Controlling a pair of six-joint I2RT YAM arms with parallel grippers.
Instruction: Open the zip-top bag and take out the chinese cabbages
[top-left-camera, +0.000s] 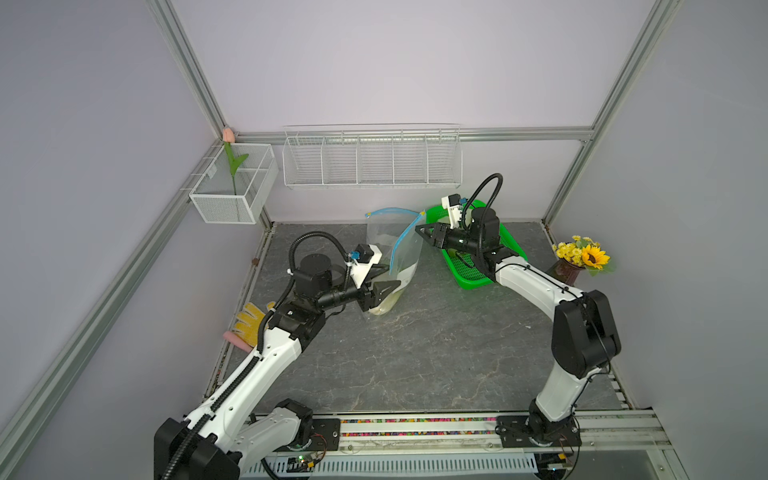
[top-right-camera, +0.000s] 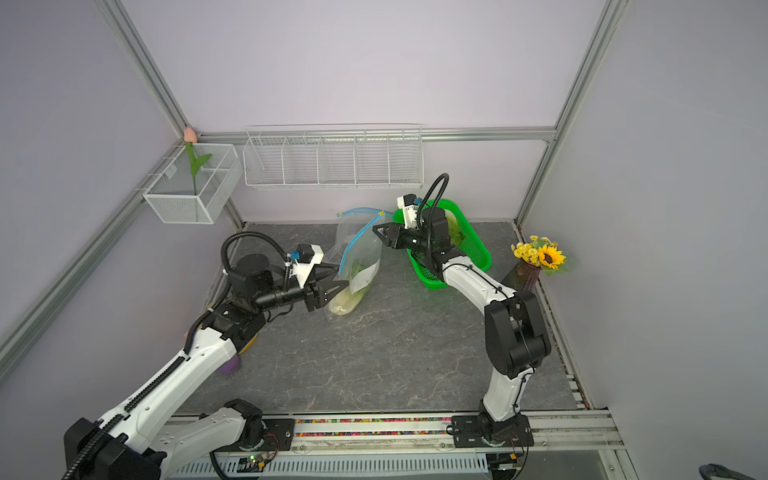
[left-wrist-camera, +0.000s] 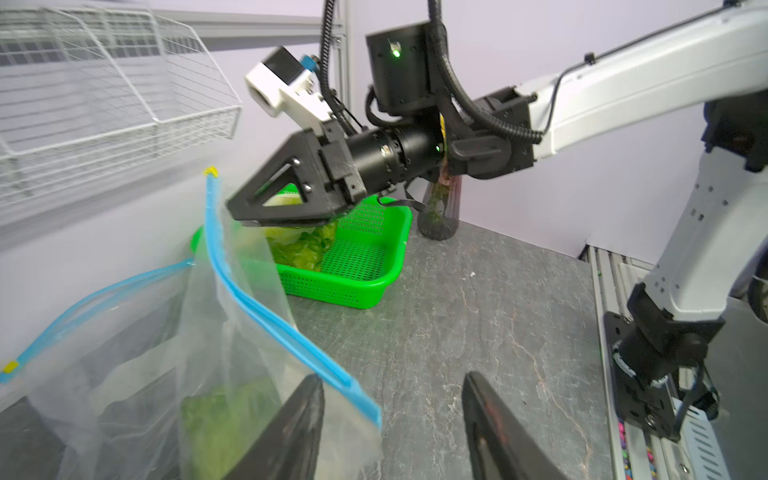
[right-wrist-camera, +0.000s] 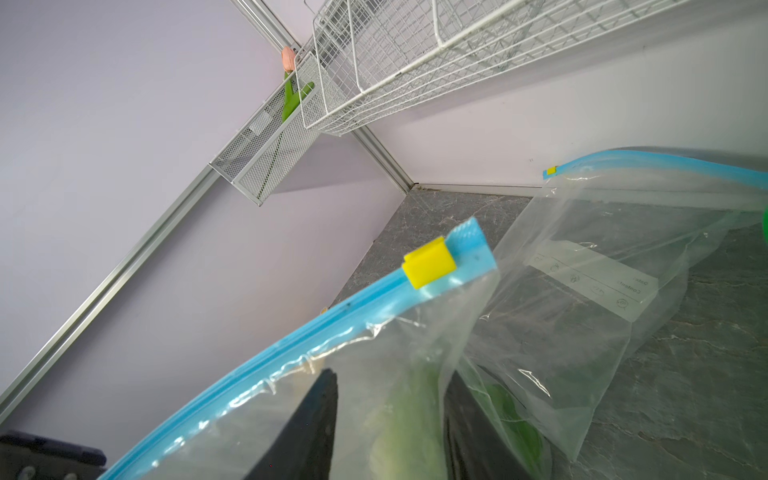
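Observation:
A clear zip top bag (top-left-camera: 404, 252) with blue zip strips stands upright at the middle back, a pale cabbage (right-wrist-camera: 408, 424) low inside it. My right gripper (top-left-camera: 422, 230) is shut on the bag's upper corner, near the yellow slider (right-wrist-camera: 429, 261), and holds it raised. My left gripper (top-left-camera: 384, 280) is open at the bag's near side, beside the blue zip; in the left wrist view the zip edge reaches down to its left finger. More cabbages (left-wrist-camera: 304, 252) lie in the green basket (top-left-camera: 468, 276), partly hidden behind my right arm.
A flower vase (top-left-camera: 566, 270) stands at the right edge, yellow gloves (top-left-camera: 252, 324) lie at the left. A wire rack (top-left-camera: 372, 160) and a mesh basket (top-left-camera: 224, 208) hang on the walls. The front of the table is clear.

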